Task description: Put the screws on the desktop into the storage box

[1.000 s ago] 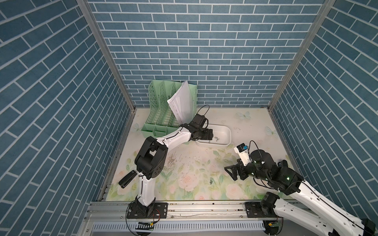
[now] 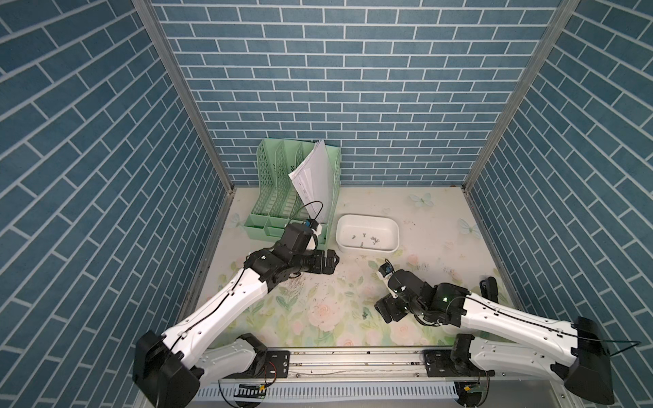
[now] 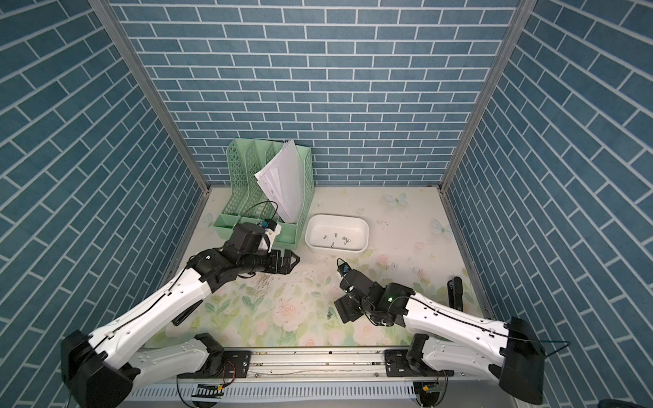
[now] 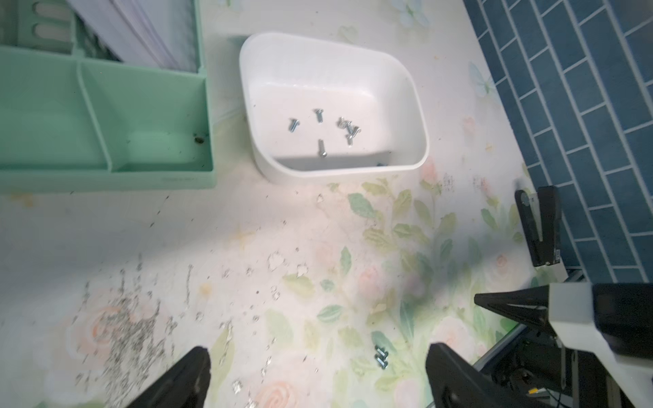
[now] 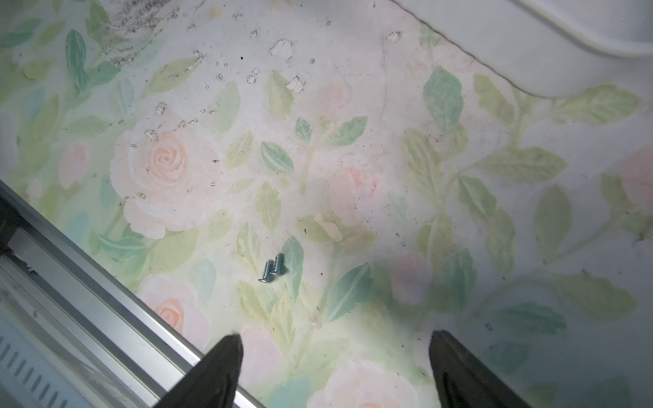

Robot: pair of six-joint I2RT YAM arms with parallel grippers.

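A white storage box point(image 2: 367, 223) holds several silver screws point(image 4: 319, 115). Two small screws lie together on the floral desktop near the front middle, also in the left wrist view point(image 4: 381, 357). My left gripper point(image 2: 326, 261) hangs left of the box's front, open, with nothing visible between its fingers. My right gripper point(image 2: 386, 306) is low, just right of the two loose screws; in the right wrist view its fingers stand apart with nothing between them.
A green file organizer point(image 2: 272, 183) with papers stands at the back left. A black stapler point(image 4: 540, 224) lies at the right edge. The back right is clear; scuffs mark the middle of the desktop.
My left gripper has moved out of the box toward the front left. My right gripper has moved left and down toward the loose screws.
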